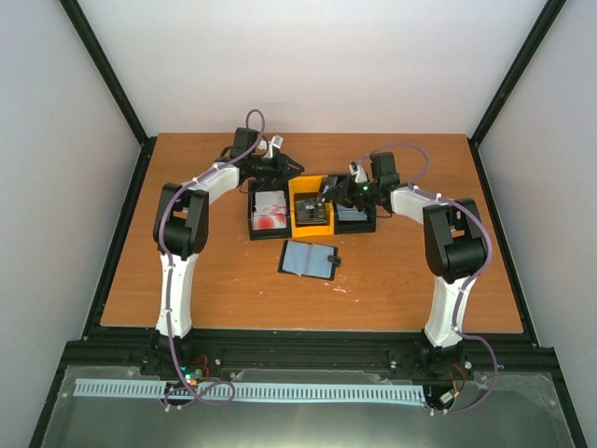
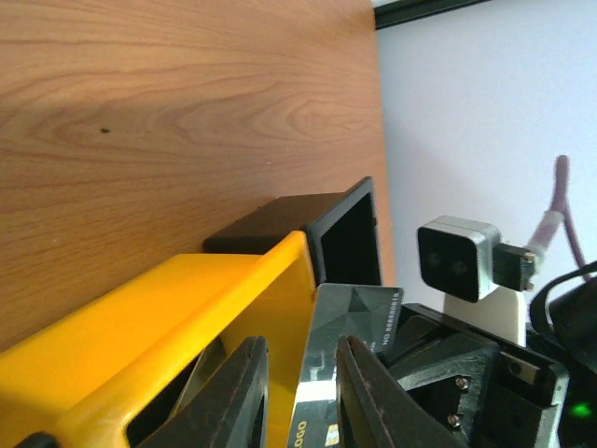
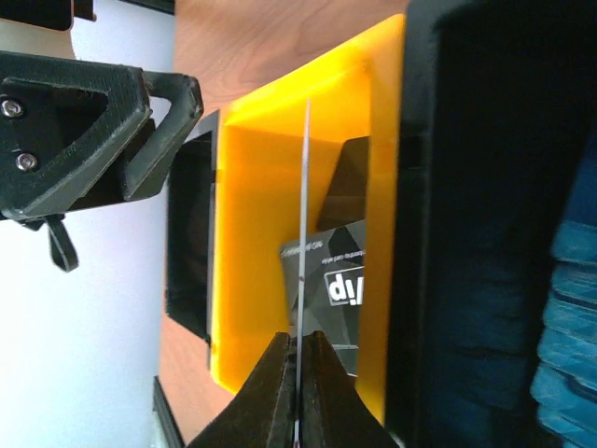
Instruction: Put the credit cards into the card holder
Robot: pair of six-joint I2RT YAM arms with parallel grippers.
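My left gripper stands part open over the back of the yellow bin, nothing gripped between its fingers. Edge-on in the right wrist view, a thin dark card rises from my right gripper, which is shut on it; its printed face, a dark card with "LOGO" lettering, shows in the left wrist view beside the left fingers. Inside the yellow bin, a dark card lies on top; part of a black card with white lettering shows there from the right wrist. The card holder lies open in front of the bins.
A black bin with white and red cards adjoins the yellow one on the left. On the right is another black bin with blue items. Both table sides and most of the front are clear.
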